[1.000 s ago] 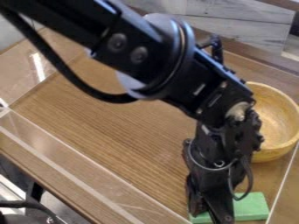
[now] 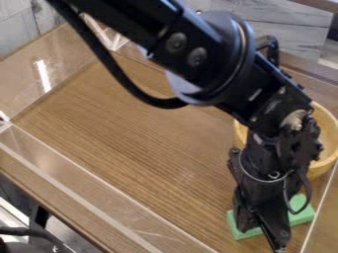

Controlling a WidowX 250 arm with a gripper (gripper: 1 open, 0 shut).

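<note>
A flat green block (image 2: 246, 225) lies on the wooden surface at the lower right. My black gripper (image 2: 271, 222) is lowered over it, covering much of it, with its fingers pointing down. Whether anything is between the fingers cannot be seen. Behind the gripper, a yellow bowl (image 2: 313, 121) is mostly hidden by the arm.
The wooden surface (image 2: 119, 138) is clear to the left and middle. Clear low walls edge it at the left and front, and a grey wood-look backdrop stands behind.
My arm and gripper have moved to the right and slightly up in view. The green block now sits higher in the frame, and more of the bowl is covered.
</note>
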